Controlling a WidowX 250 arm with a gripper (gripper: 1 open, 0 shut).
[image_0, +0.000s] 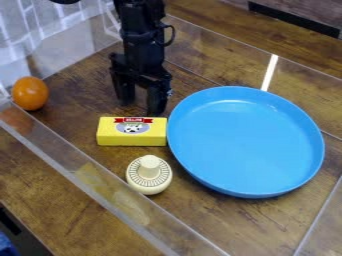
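My black gripper (139, 92) points down from the top centre, open, low over the wooden table behind a yellow butter box (131, 131) with a red label and cow picture. An orange fruit (30, 92) sits at the left edge. A cream knobbed object (148, 176) stands below the box. A large blue plate (245, 140) lies on the right.
A clear plastic wall (60, 165) runs along the left side. The wooden table (227, 50) is bare at the back right.
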